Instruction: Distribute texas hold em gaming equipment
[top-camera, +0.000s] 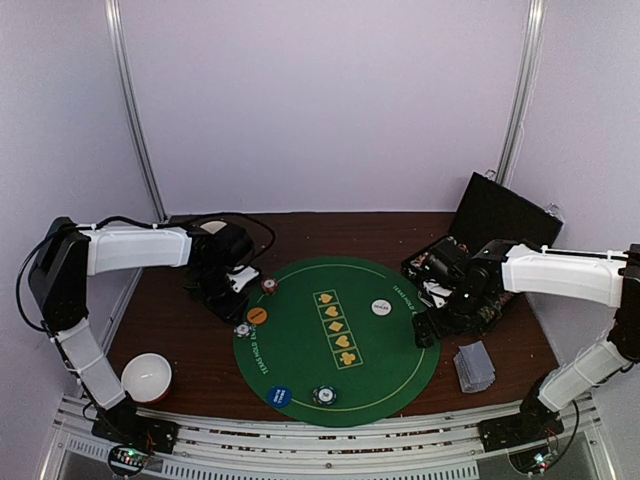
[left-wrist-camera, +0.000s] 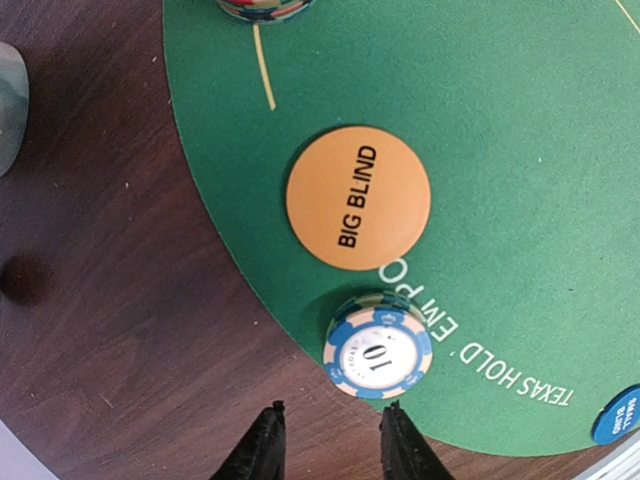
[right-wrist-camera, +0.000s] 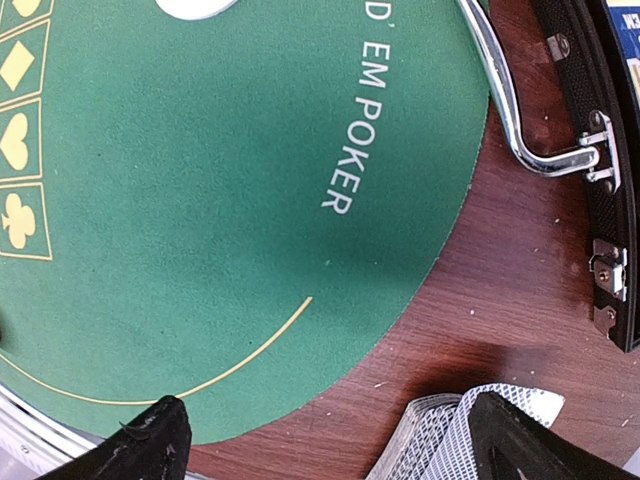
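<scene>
My left gripper hangs at the mat's left edge beside a chip stack (left-wrist-camera: 377, 350), its fingers narrowly apart and nothing visible between their tips. The orange Big Blind disc (left-wrist-camera: 357, 197) lies past that stack, with another stack (top-camera: 269, 286) beyond. The Small Blind disc (top-camera: 279, 396), a stack (top-camera: 323, 395) and the white dealer disc (top-camera: 381, 307) are on the green mat (top-camera: 290, 360). My right gripper stands open over the mat's right side, near the card pile (top-camera: 474, 367).
An open black case (top-camera: 500, 220) stands at the back right, beside the right arm. A white bowl (top-camera: 146, 376) sits at the front left. Objects at the back left are mostly hidden by the left arm. The back middle of the table is clear.
</scene>
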